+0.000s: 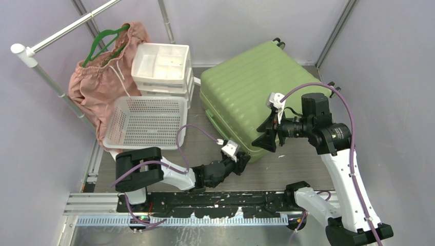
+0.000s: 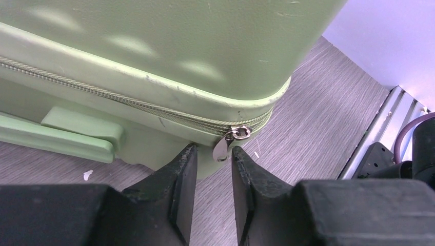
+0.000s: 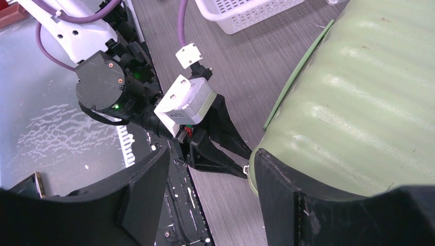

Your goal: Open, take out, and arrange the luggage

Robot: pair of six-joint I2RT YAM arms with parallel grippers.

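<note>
The green suitcase lies flat on the grey floor. In the left wrist view its zipper pull hangs at the rounded corner, just beyond my left gripper's tips, which stand part open on either side below it; whether they touch it I cannot tell. In the top view my left gripper is at the suitcase's front corner. My right gripper hovers over the suitcase near that corner, fingers apart with nothing seen between them.
A white basket sits left of the suitcase, with stacked drawers and a pink bag on a hanger behind. Walls enclose the back and sides. Bare floor lies at the front right.
</note>
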